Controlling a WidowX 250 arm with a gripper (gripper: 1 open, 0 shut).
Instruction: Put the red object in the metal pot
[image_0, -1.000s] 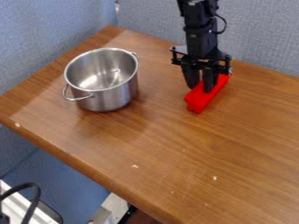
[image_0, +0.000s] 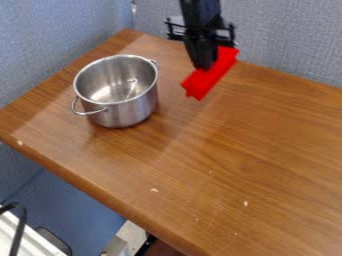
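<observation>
The red object (image_0: 206, 79) is a bright block, tilted, and appears lifted off the table to the right of the pot. My black gripper (image_0: 203, 60) is shut on its upper part, coming down from the top of the view; the fingertips are partly lost against the red. The metal pot (image_0: 94, 92) stands upright at the left, shiny and open at the top, with loop handles. Its visible inside looks empty. A gap of bare table separates the pot's right rim from the red object.
The wooden table (image_0: 227, 170) is bare across the front and right. Grey-blue walls (image_0: 67, 40) border it at the back and left. Cables and white hardware (image_0: 127, 240) lie past the table's lower left edge.
My gripper has moved up and to the left with the red object, which has risen and now hangs nearer the pot. The pot has stayed put.
</observation>
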